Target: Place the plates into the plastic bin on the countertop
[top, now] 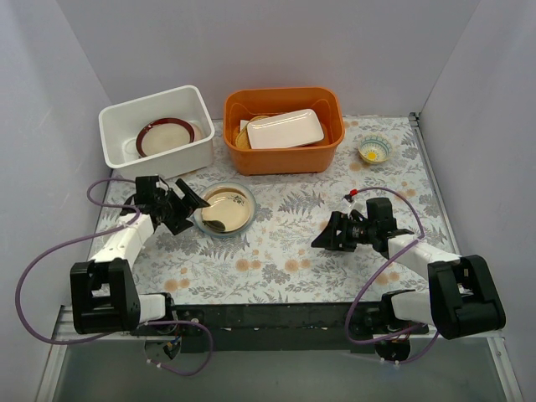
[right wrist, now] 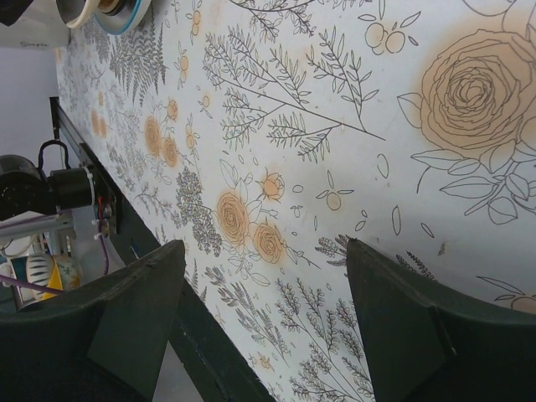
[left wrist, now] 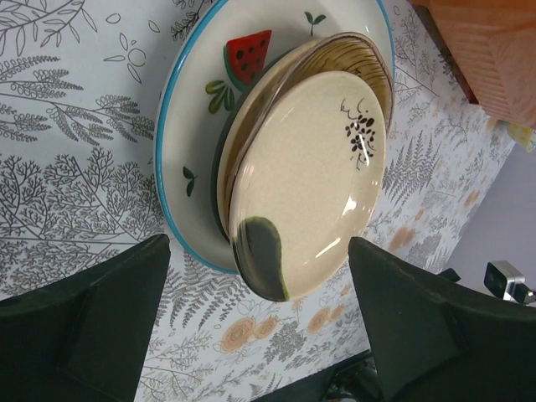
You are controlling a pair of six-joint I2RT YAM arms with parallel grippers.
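Note:
Stacked plates lie left of the countertop's middle. On top is a cream plate (left wrist: pixel 314 167) with a dark patch on its near edge. Beneath it sits a brown-rimmed dish (left wrist: pixel 356 59), and at the bottom a blue-rimmed plate (left wrist: pixel 188 213) with a watermelon print. My left gripper (top: pixel 188 210) is at the stack's left side, its fingers apart and nothing between them. The white plastic bin (top: pixel 155 92) at the back left contains a red-rimmed plate (top: pixel 165 136). Over bare cloth on the right side, my right gripper (top: pixel 316 230) stands open and empty.
Behind the middle, an orange bin (top: pixel 285 159) holds a white rectangular tray (top: pixel 286 129) and other pieces. A small patterned bowl (top: pixel 374 149) sits at the back right. Open floral cloth (top: pixel 276 243) lies between the two arms.

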